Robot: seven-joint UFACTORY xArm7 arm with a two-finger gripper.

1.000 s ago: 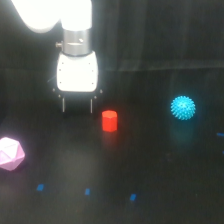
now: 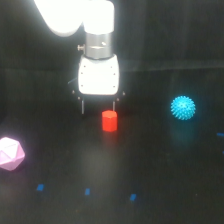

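Observation:
A small red cylinder [image 2: 109, 122] stands upright on the black table, close to the image centre line. My gripper [image 2: 98, 106] hangs just behind or above it and slightly to its left, pointing down. Its two thin fingers are spread wide with nothing seen between them. The right finger [image 2: 114, 104] appears close to the cylinder's top in the image; how far apart they are in depth I cannot tell.
At the right lies a spiky blue ball [image 2: 182, 108]. A pale pink faceted ball [image 2: 11, 153] sits at the left edge. Small blue marks [image 2: 87, 191] dot the front of the table. Between these the surface is clear.
My gripper has moved right, toward the red cylinder, and appears slightly lower. Its fingers remain spread. The cylinder and both balls have stayed put.

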